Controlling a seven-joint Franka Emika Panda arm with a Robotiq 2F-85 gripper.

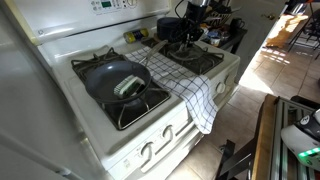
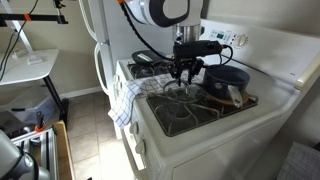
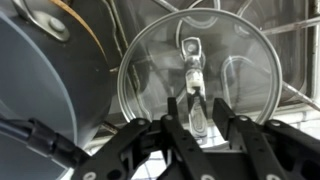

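In the wrist view, a clear glass lid (image 3: 150, 72) with a steel rim lies over a stove grate. Its upright metal handle (image 3: 196, 80) reaches between the fingertips of my gripper. The fingers are part open, with a finger on either side of the handle and small gaps showing. From the side, my gripper (image 2: 183, 76) points down just above the front-right burner area, with the lid under it.
A dark blue pot (image 2: 228, 78) stands close beside the gripper. A black frying pan (image 1: 118, 82) sits on the other burners. A patterned towel (image 1: 196, 98) hangs over the stove's front edge. A yellow can lies on its side at the back.
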